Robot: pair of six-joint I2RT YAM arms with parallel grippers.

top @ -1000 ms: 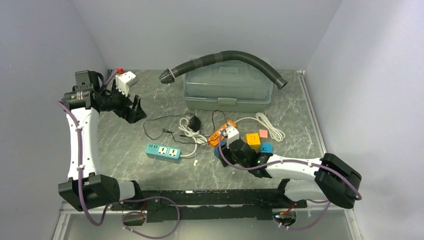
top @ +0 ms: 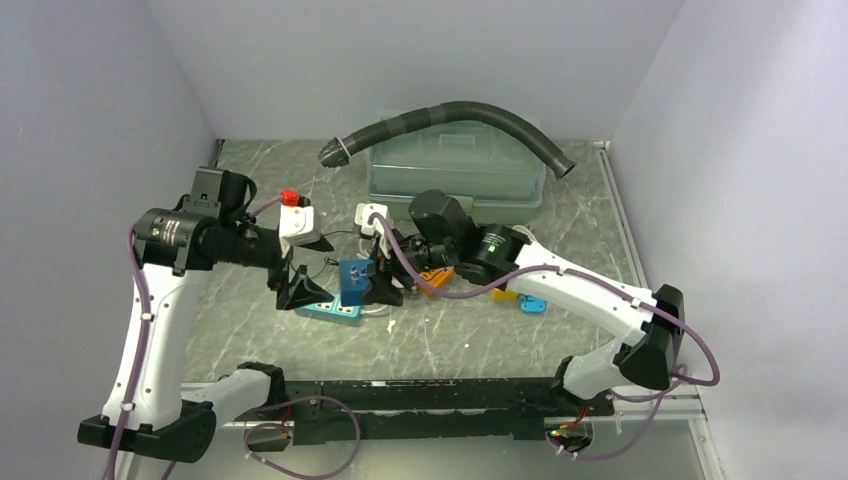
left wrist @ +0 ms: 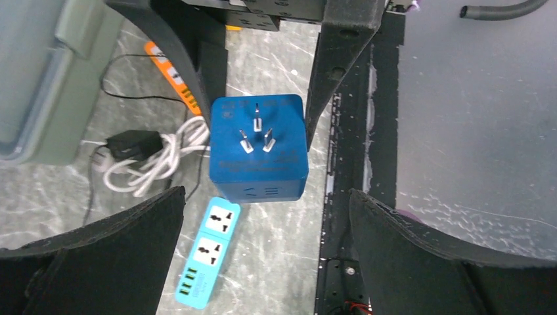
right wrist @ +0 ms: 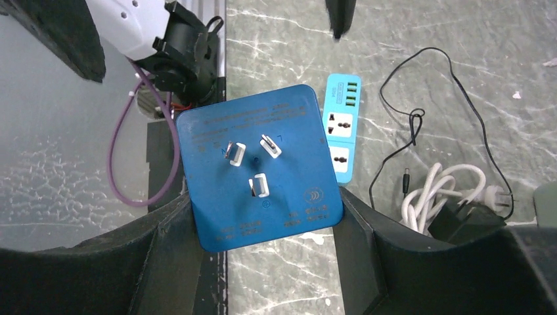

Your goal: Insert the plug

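A blue cube plug [left wrist: 259, 164] hangs in the air with its three metal prongs facing up. My right gripper is shut on the cube's two sides, its prongs [right wrist: 259, 186] bare in the right wrist view. Across from it, the left gripper [top: 318, 272] stands open; a gap separates its fingers from the cube, and nothing is between them. Below lies a teal power strip [left wrist: 209, 252] with white socket faces, partly covered by the arms from above. An orange power strip [top: 436, 278] rests on the table behind the right gripper.
White cable coils and a black adapter [left wrist: 134, 144] lie behind the teal strip. A clear lidded box [top: 455, 170] with a black hose [top: 462, 108] over it fills the back. Yellow [top: 503, 294] and blue [top: 532, 304] blocks sit to the right.
The right gripper has lifted the blue cube from near the orange strip and carried it left. My left arm has moved right towards it, staying open.
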